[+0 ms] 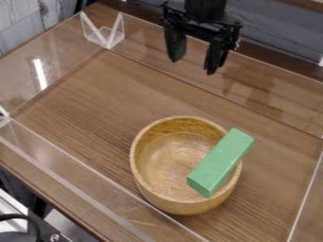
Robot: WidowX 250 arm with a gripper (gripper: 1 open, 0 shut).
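Note:
The gripper (197, 49) is at the top centre of the camera view, a black two-part end on an arm coming from the top edge; its fingers point down, and whether they are open or shut is hard to make out. A round wooden bowl (165, 156) sits on the wooden surface at the lower centre, with a green rectangular block (220, 164) lying in its right part, tilted against the rim.
A white wire-like stand or small basket (105, 32) stands at the upper left. The wooden surface (89, 113) is clear across the middle and left, and at the right side around the bowl. A dark object lies at the bottom left corner.

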